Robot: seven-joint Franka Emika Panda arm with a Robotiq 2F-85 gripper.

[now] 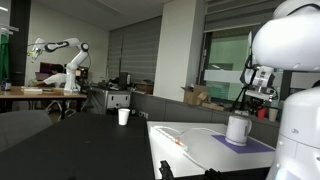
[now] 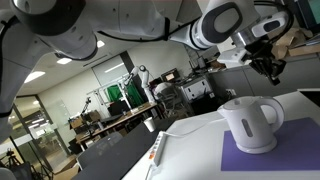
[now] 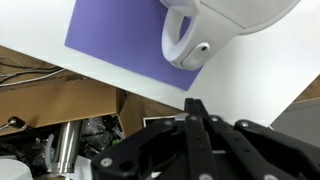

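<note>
A white kettle (image 2: 252,124) stands upright on a purple mat (image 2: 290,146) at the right end of the white table. Its handle (image 3: 183,42) shows near the top of the wrist view, with part of the body beside it. My gripper (image 2: 276,78) hangs above and behind the kettle, clear of it. In the wrist view the black fingertips (image 3: 190,106) are close together below the handle, and nothing shows between them. The kettle (image 1: 238,129) also appears in exterior view 1, beside the large white arm.
A white power strip (image 2: 157,149) with a cable lies on the left of the white table. A white cup (image 1: 123,116) stands on the dark table (image 1: 80,148). An open cardboard box (image 3: 70,98) lies beyond the white table's edge. The white tabletop left of the mat is largely clear.
</note>
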